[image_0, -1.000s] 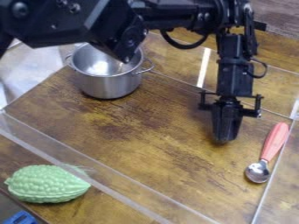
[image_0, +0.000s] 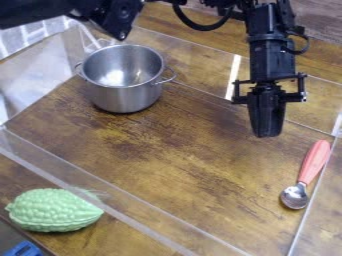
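The black gripper (image_0: 267, 120) hangs over the right half of the wooden table, pointing down, shut with nothing visible between its fingers. Below and right of it lies a scoop (image_0: 314, 163) with a red handle and a metal bowl. A steel pot (image_0: 124, 95) with side handles stands at the upper left, apart from the gripper. At the lower left rests a pale green bitter melon (image_0: 54, 210).
The middle of the wooden table (image_0: 160, 170) is bare. Clear strips run along the table's left, front and right parts. A blue object (image_0: 16, 246) shows at the bottom left corner.
Over the last second the gripper has risen in the view, away from the spot left of the scoop's handle. The pot, scoop and melon have not moved.
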